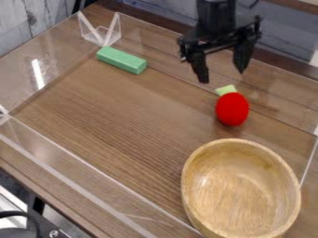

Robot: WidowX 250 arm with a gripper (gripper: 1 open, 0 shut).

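My gripper [215, 54] hangs open over the upper middle of the wooden table, its dark fingers pointing down with nothing seen between them. Below it and a little right, a red oval object [232, 109] lies on the table, partly beside a small light-green piece [226, 90]. A green block [121, 59] lies at the upper left, apart from the gripper.
A large pale wooden bowl [239, 191] fills the lower right. A clear plastic object [102, 33] sits at the top left near the table's back. The middle and left of the table [99, 139] are otherwise bare.
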